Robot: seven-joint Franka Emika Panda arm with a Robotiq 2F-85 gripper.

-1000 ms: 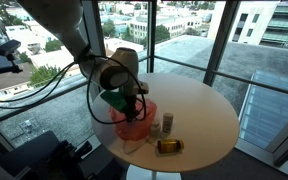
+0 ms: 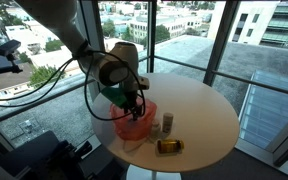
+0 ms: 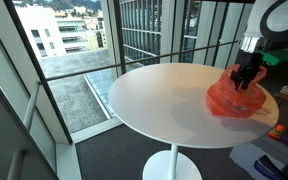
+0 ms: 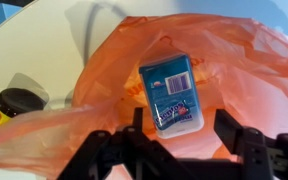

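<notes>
In the wrist view a small blue-and-white pack [image 4: 171,95] with a barcode lies inside a crumpled, translucent orange-red bag [image 4: 224,40]. My gripper is above it, its fingers apart on either side of the pack's near end; neither finger visibly presses on it. From outside, the bag [image 2: 134,124] rests at the table's left edge with the gripper over its mouth. In the other exterior view the bag [image 3: 234,98] partly hides the fingertips.
A yellow jar with a dark lid [image 2: 170,146] lies on its side near the table's front edge. A small upright container [image 2: 167,122] stands beside the bag. The round white table [image 2: 204,105] is bare towards the back and right.
The arm and gripper have risen slightly over the bag since one second ago. The bag, jar and container look unmoved on the table.
</notes>
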